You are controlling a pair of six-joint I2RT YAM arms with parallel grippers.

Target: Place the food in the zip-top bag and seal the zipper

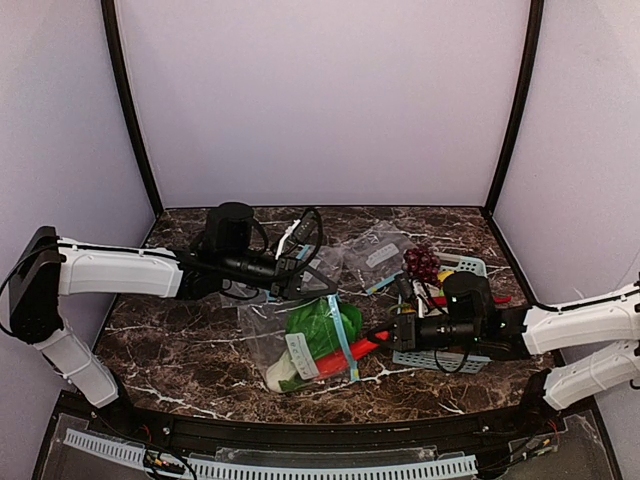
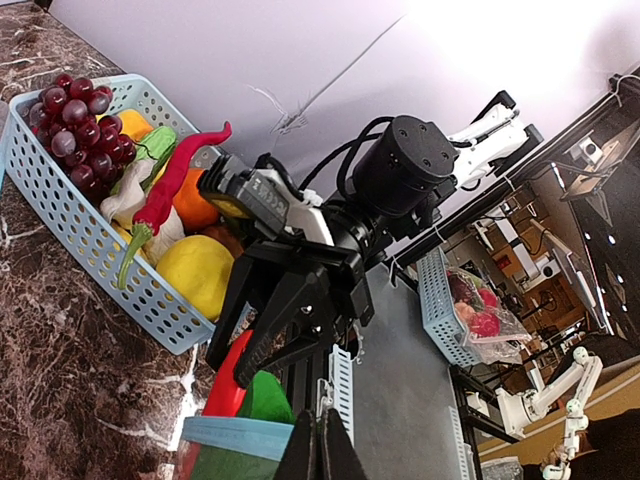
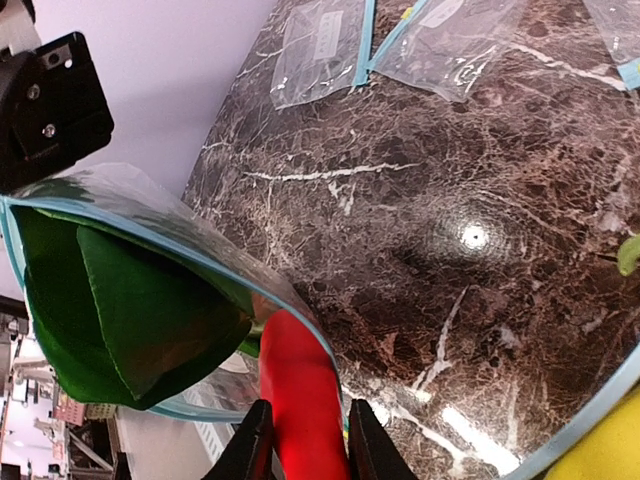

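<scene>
The zip top bag [image 1: 298,352] holds green produce [image 1: 320,322], a pale vegetable and a long red item [image 3: 300,370], which pokes out at the blue-edged mouth. My left gripper [image 1: 326,290] is shut at the bag's upper edge; in the left wrist view its fingers [image 2: 336,450] are at the blue strip. My right gripper [image 1: 385,335] is at the protruding end of the red item, its fingers part open around it in the right wrist view; whether they grip it is unclear.
A blue basket of grapes, peppers and fruit stands at the right, beside the right arm. More empty bags [image 1: 375,255] lie behind. The marble table is clear at the front left.
</scene>
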